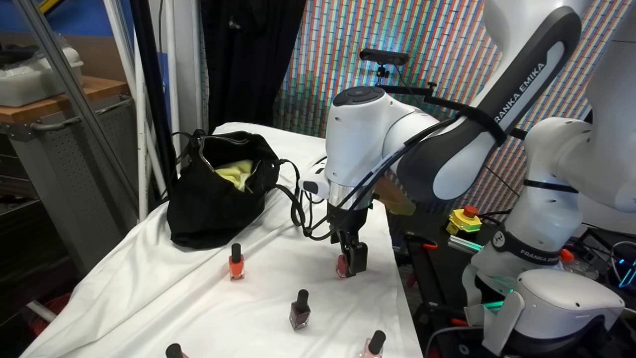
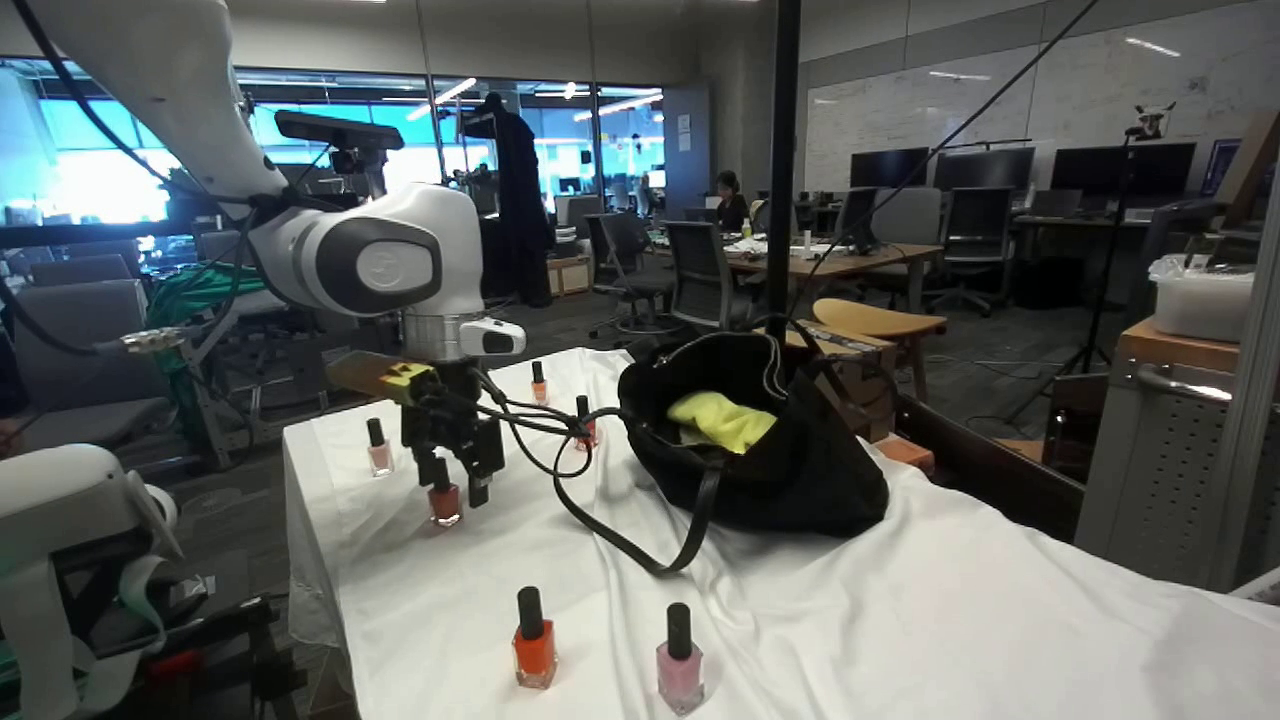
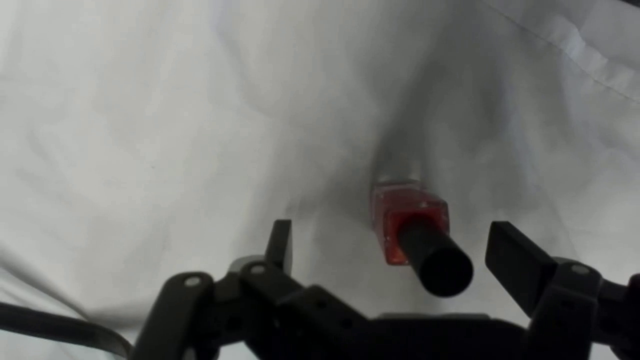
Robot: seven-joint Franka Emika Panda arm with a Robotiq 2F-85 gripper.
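A red nail polish bottle with a black cap [image 3: 442, 267] stands upright on the white cloth. In the wrist view it lies between my open fingers, nearer the right one, with gaps on both sides. My gripper points down over it. From exterior view 1, the gripper [image 1: 352, 265] hides most of that red bottle [image 1: 341, 266]. Exterior view 2 shows the bottle [image 2: 445, 502] under the gripper [image 2: 462, 486], its base on the cloth. A black bag [image 1: 220, 197] stands open on the table, with yellow cloth [image 1: 238, 173] inside.
Other polish bottles stand apart: an orange-red one [image 1: 236, 262], a dark one [image 1: 299, 310], a pale pink one [image 1: 373, 345], and more nearer exterior view 1. The bag's strap [image 2: 672, 562] trails over the cloth. Beside the table is a second robot arm [image 1: 554, 292].
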